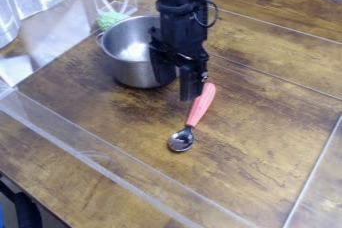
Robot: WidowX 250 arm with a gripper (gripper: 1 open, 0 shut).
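Observation:
The black gripper (185,84) hangs just above and beside a pink-handled spoon (201,106), to the right of a steel pot (128,56). The spoon lies on the wooden table with its metal bowl toward the front. The gripper's dark fingers blend together, so their state is unclear.
A green-and-white brush-like object (112,17) sits behind the pot near a white curtain. The wooden table (261,142) is clear to the right and in front. Clear strips run along the left and right.

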